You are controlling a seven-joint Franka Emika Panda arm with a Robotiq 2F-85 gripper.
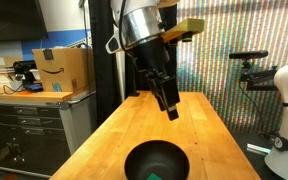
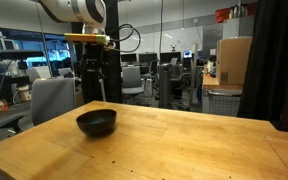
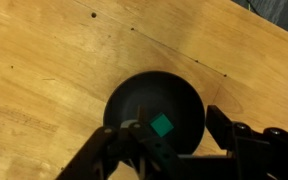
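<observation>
A round black bowl [image 1: 156, 158] stands on the wooden table; it shows again in exterior view 2 as a dark bowl [image 2: 97, 122]. Inside it lies a small green object [image 3: 161, 125], seen whole enough in the wrist view and cut by the frame edge in exterior view 1. Above the bowl hangs my gripper [image 1: 170, 112], pointing downward and well clear of the rim. In the wrist view its dark fingers stand apart at the bottom, with one finger [image 3: 218, 126] to the right of the bowl. The gripper is open and appears empty.
Apart from the bowl, the wooden tabletop [image 2: 184, 145] looks clear. Behind it are a cardboard box [image 1: 64, 68] on a side cabinet and a grey chair [image 2: 53, 100] near the table's far side.
</observation>
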